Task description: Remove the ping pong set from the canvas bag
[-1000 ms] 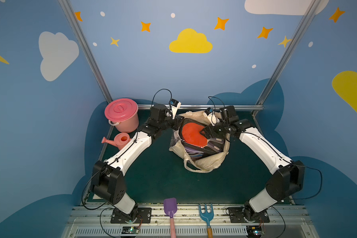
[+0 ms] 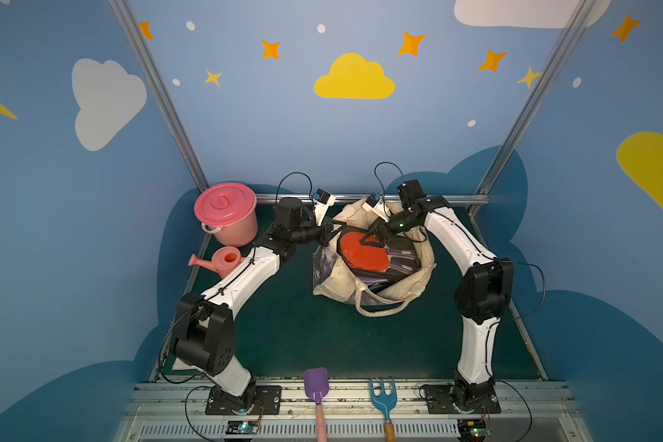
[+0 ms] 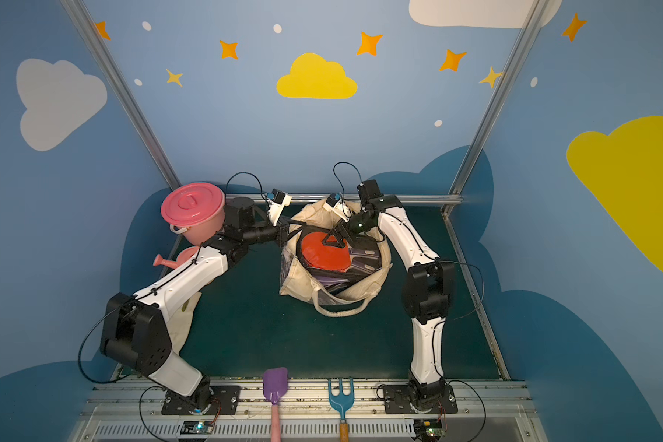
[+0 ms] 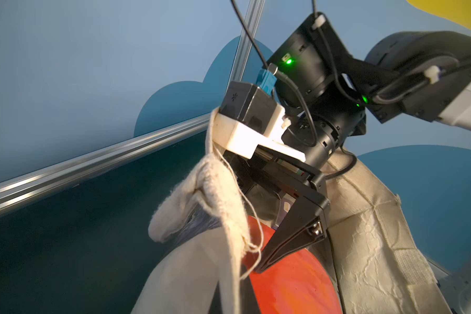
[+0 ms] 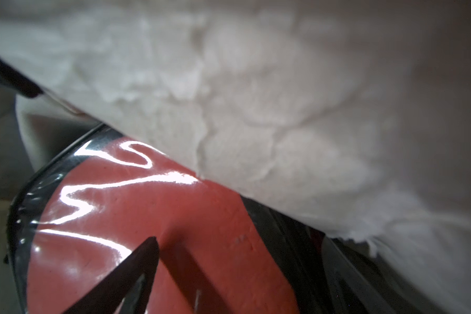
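In the middle of the green floor, the cream canvas bag (image 2: pixel 412 283) holds the ping pong set (image 2: pixel 364 252), a red paddle face in dark, glossy packaging. My left gripper (image 2: pixel 335 230) is at the bag's left rim; in the left wrist view bag fabric (image 4: pixel 219 198) rises in front of it, and its fingertips are hidden; it looks shut. My right gripper (image 2: pixel 372 239) stands open over the red paddle; in the right wrist view its fingers (image 5: pixel 130 277) are beside the red face, with white fabric (image 5: pixel 298 94) filling the upper part.
A pink lidded bucket (image 2: pixel 224 206) and pink watering can (image 2: pixel 221 261) stand at the left. A purple spade (image 2: pixel 316 383) and blue fork (image 2: pixel 383 397) lie on the front rail. The floor in front of the bag is clear.
The right arm has swung left and raised toward the back, its gripper over the red paddle. The left gripper has shifted slightly. The bag has turned and shifted a little.
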